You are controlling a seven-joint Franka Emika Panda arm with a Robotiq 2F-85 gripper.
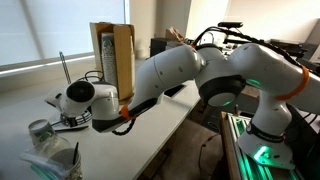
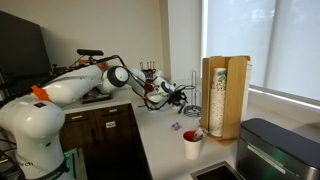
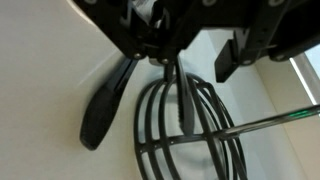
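My gripper is low over the counter, beside a black wire rack (image 3: 160, 135) with curved ribs and a metal post. In the wrist view a dark utensil handle (image 3: 101, 116) lies to the left, clear of the wires. A thin black part of a utensil reaches over the ribs on the right. A gap stands between my fingertips, so the fingers are part open, and I see nothing clearly gripped. Exterior view 1 has the gripper (image 1: 63, 112) at the rack, its tips hard to make out. The rack's upright post (image 2: 193, 80) also shows in exterior view 2.
An open cup (image 1: 41, 130) and a white container (image 1: 68, 157) stand near the gripper. Behind the arm rises a tall wooden holder (image 1: 124, 60). Exterior view 2 shows a white cup with a red inside and a dark appliance (image 2: 265, 152). The front counter (image 1: 135, 150) has cups on it.
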